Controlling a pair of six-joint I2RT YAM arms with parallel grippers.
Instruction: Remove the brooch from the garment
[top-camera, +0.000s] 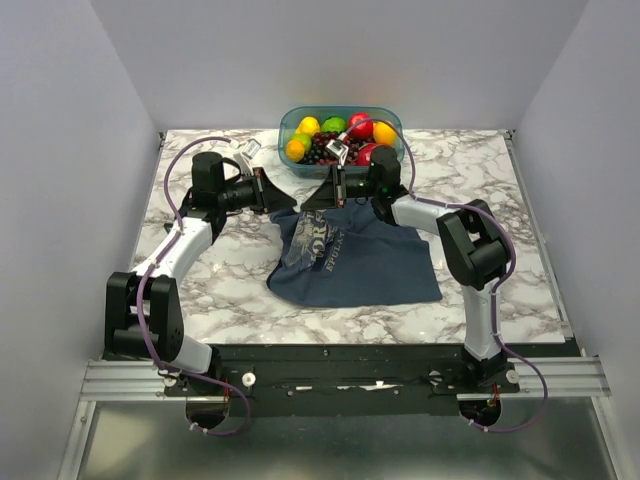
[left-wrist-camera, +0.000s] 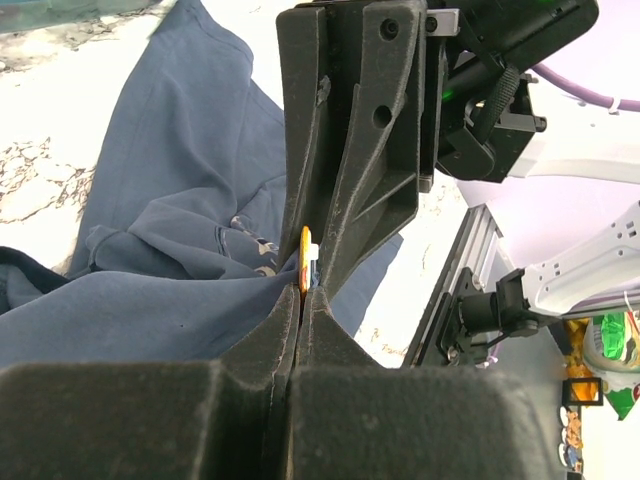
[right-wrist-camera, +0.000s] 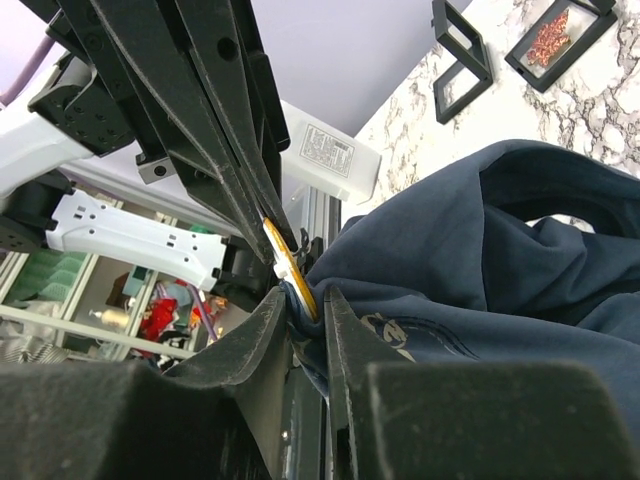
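Note:
The dark navy garment (top-camera: 385, 270) lies on the marble table, its upper left part bunched up between my two grippers. The brooch (right-wrist-camera: 288, 268), a thin strip with orange edges and a pale middle, stands out of the cloth. In the right wrist view, my left gripper is shut on its upper end. The left wrist view shows the brooch (left-wrist-camera: 305, 258) at the tips of my left gripper. My right gripper stands partly open, with bunched cloth and the brooch's lower end between its fingers. The brooch's clasp is hidden.
A teal basket of fruit (top-camera: 287, 135) stands close behind the grippers. Small black frames (right-wrist-camera: 462, 75) lie at the table's far side in the right wrist view. Bare marble (top-camera: 235, 300) shows left of the garment, and to its right.

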